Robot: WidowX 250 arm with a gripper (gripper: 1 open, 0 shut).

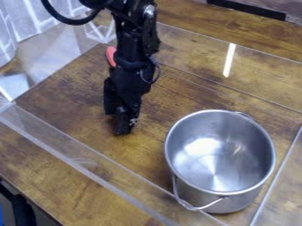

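Note:
The black robot arm comes down from the top of the camera view to its gripper [123,113], which is low over the wooden table [71,124], left of a large steel pot [221,152]. Whether the fingers are open or shut, and whether anything is between them, I cannot tell; they are dark and small. Behind the arm, a red object [111,55] shows only in part.
Clear plastic edges run across the lower left and right of the table. A white cloth or sheet [48,26] is at the top left. The middle and right rear of the table are mostly bare.

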